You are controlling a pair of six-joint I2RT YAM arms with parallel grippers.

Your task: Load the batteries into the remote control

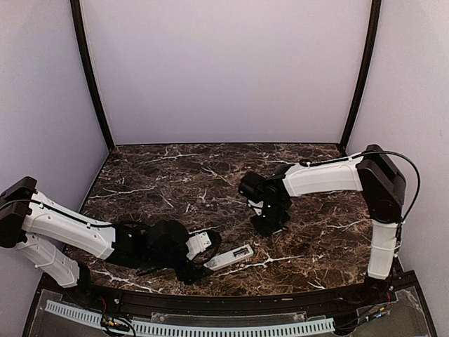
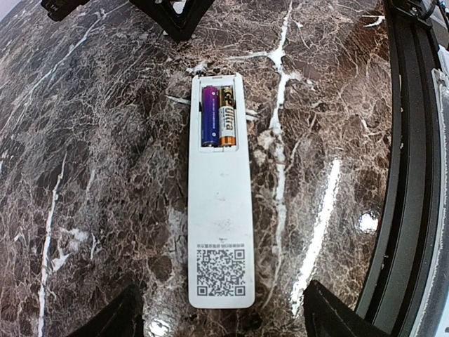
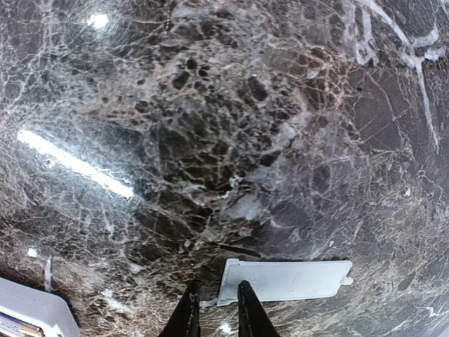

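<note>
The white remote lies on the marble table with two batteries side by side in its open compartment, one purple, one orange-tipped. My left gripper is open over the remote's QR-code end. At the upper right of the remote, in the top view, my right gripper is low over the white battery cover. In the right wrist view its fingertips are at the cover's left end, part open with a gap between them; whether they touch it is unclear.
The marble tabletop is clear at the back and left. The table's dark front edge runs close beside the remote.
</note>
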